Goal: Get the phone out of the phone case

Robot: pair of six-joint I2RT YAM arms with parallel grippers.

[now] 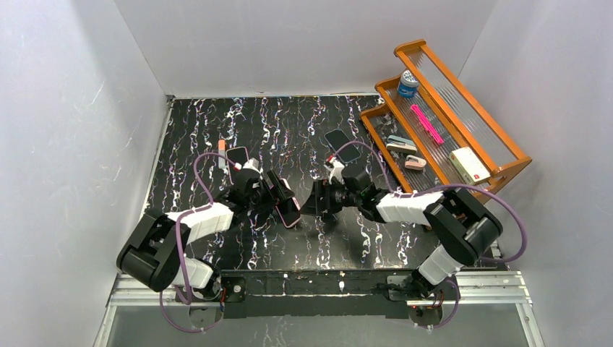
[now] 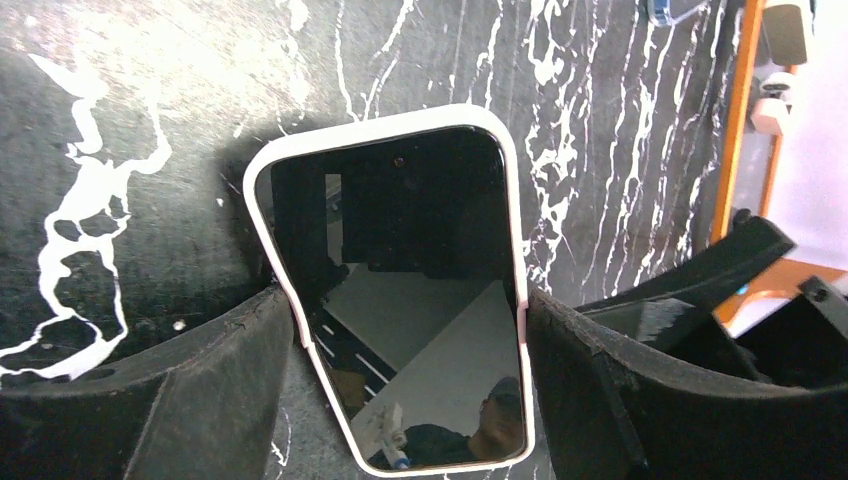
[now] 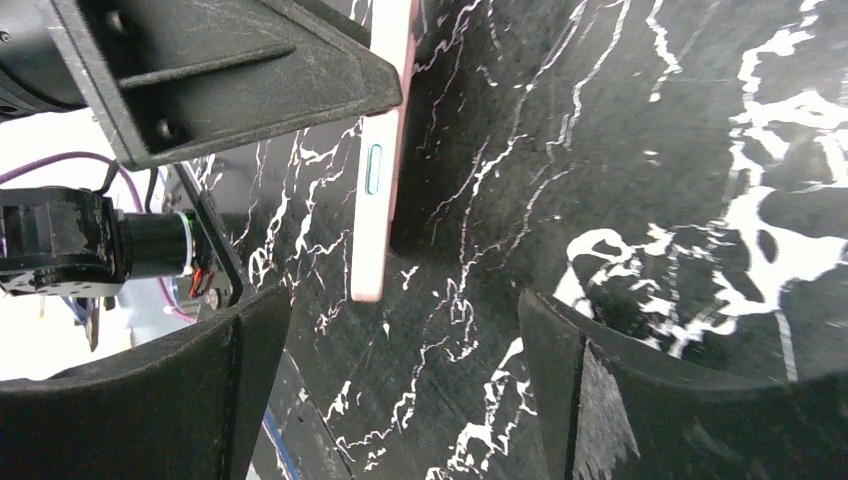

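Note:
A dark-screened phone point(image 2: 400, 250) sits inside a pale pink phone case point(image 2: 519, 230), whose rim runs all round it. My left gripper is shut on the case's two long sides. In the right wrist view the case point(image 3: 374, 215) shows edge-on, raised off the table, with a left finger point(image 3: 250, 75) against it. Just right of the phone in the top view is my right gripper point(image 1: 311, 206), open. Between its own fingertips there is only table, and the case lies beyond them, apart.
Another phone-like slab point(image 1: 237, 156) and an orange-and-white item point(image 1: 221, 153) lie behind the left arm. A dark slab point(image 1: 342, 145) rests near the wooden rack point(image 1: 463, 108), which fills the right rear. The back middle of the table is clear.

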